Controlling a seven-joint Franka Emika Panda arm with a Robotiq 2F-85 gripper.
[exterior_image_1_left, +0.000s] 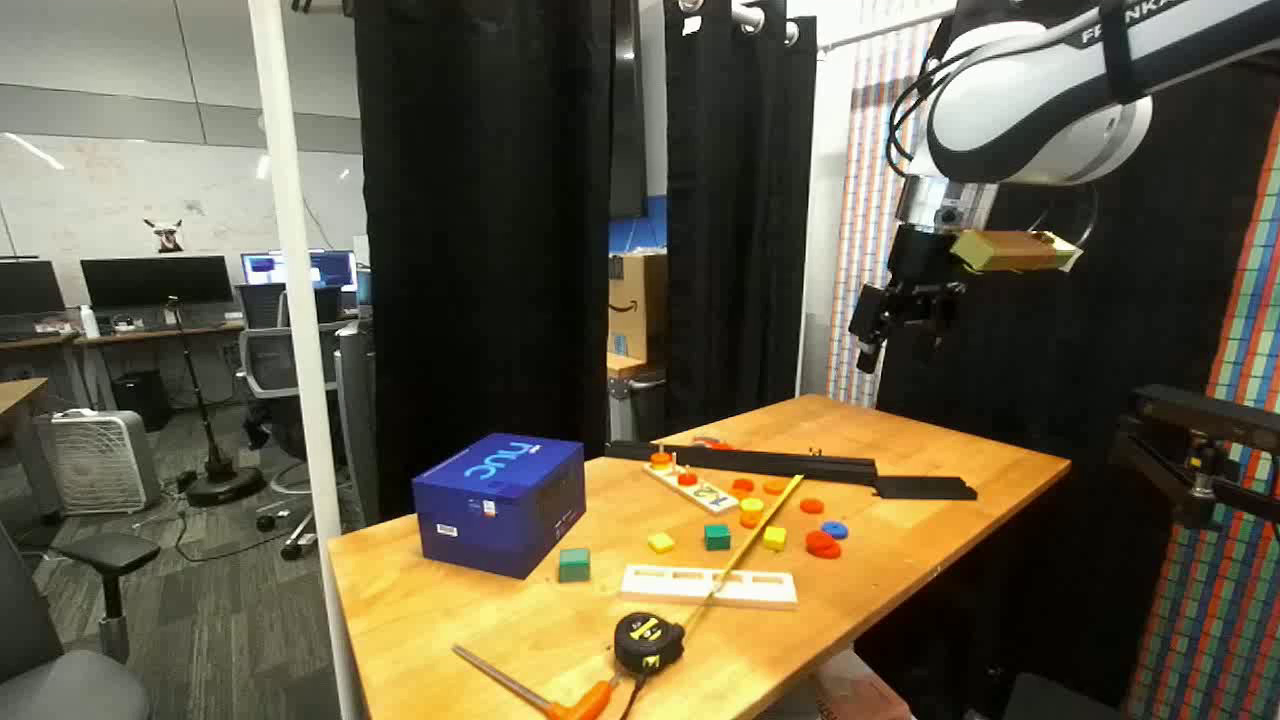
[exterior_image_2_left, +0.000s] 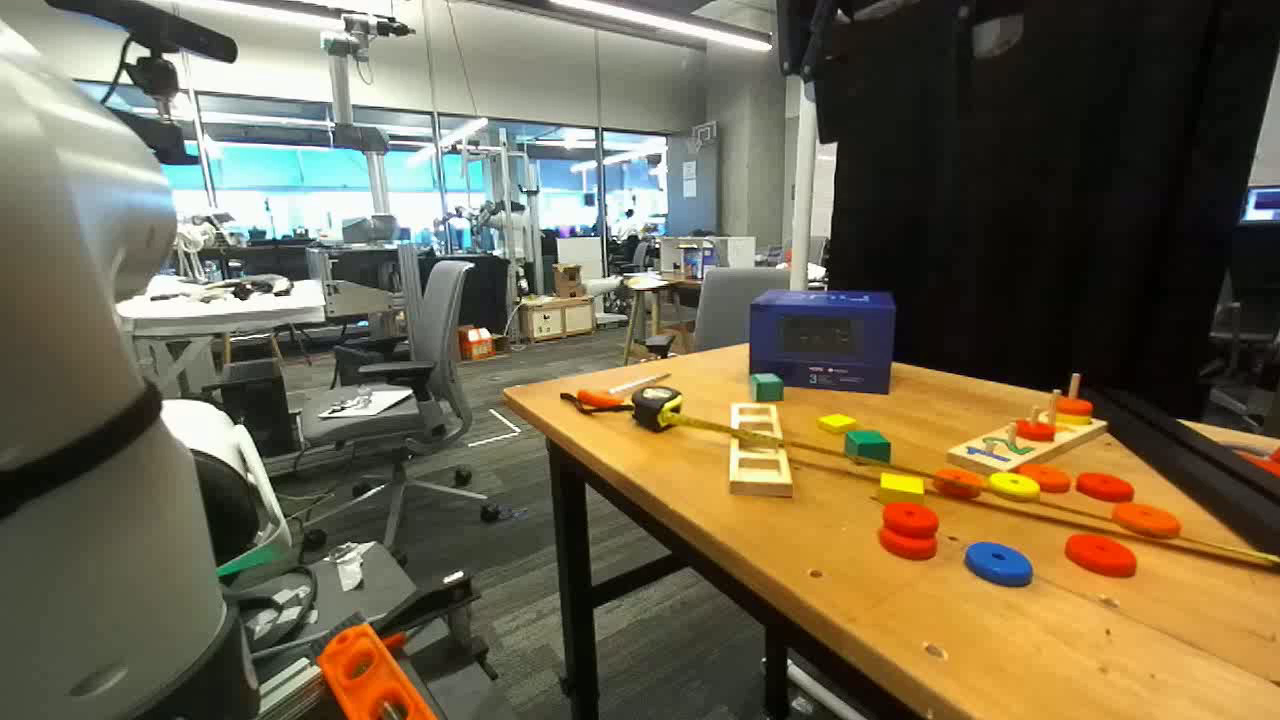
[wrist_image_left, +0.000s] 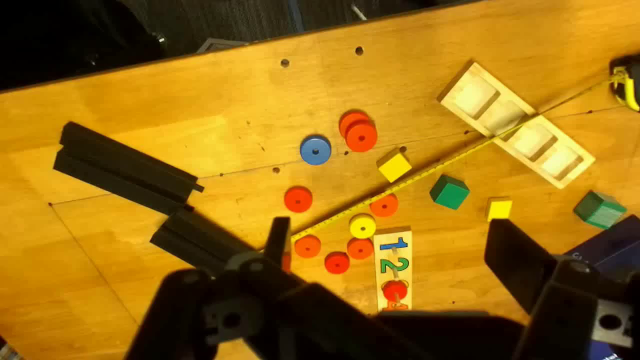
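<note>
High above the far end of the wooden table, my gripper stands open, with empty air between its fingers. Below it, in the wrist view, lies a numbered peg board with a red ring on one peg. Loose rings are scattered around it: a blue ring, a yellow ring and several red and orange ones. Yellow blocks and green blocks sit nearby. A pale wooden tray has empty slots. The extended yellow tape of a tape measure crosses over the tray.
A blue box stands at the table's side near the curtain. Long black rails lie toward the far end. An orange-handled tool rests by the near edge. Bare tabletop shows beside the rails.
</note>
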